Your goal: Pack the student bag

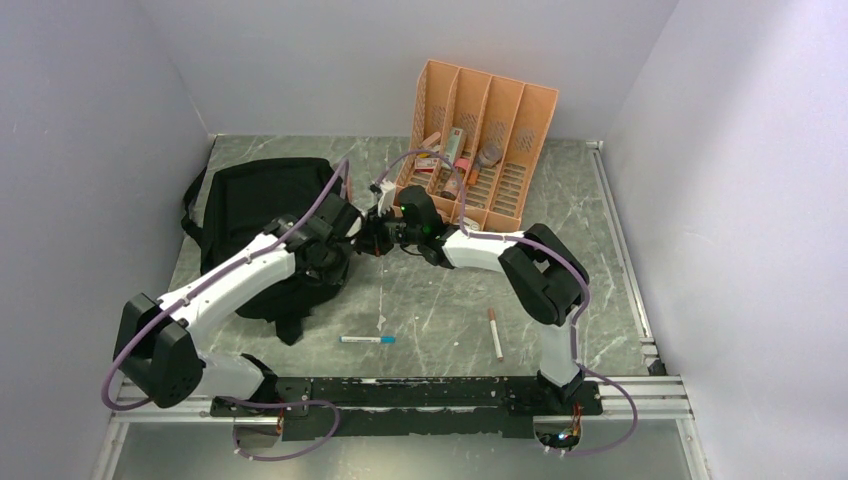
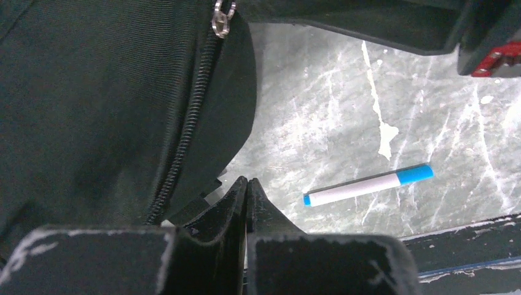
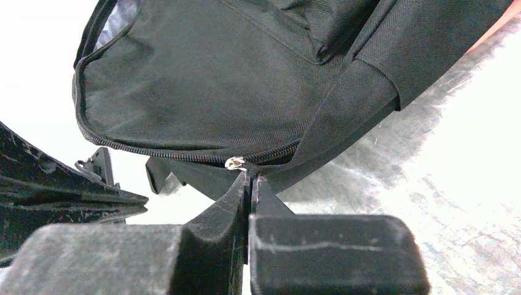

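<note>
The black bag (image 1: 262, 195) lies at the left of the table, its zipper edge (image 2: 187, 123) running down the left wrist view. My left gripper is shut with nothing between its fingertips; the bag's edge is outside them, to their left. In the right wrist view, the left gripper's fingers (image 3: 92, 195) come in from the left, below the zipper line. My right gripper is shut on the zipper pull, just below the metal slider (image 3: 235, 163). The arms partly cover the bag's right side in the top view.
A blue-capped marker (image 1: 367, 340) lies near the front, and a brown-capped marker (image 1: 495, 335) farther right. An orange rack (image 1: 535, 120) with several items stands at the back. Bare table (image 1: 440, 310) stretches between the markers.
</note>
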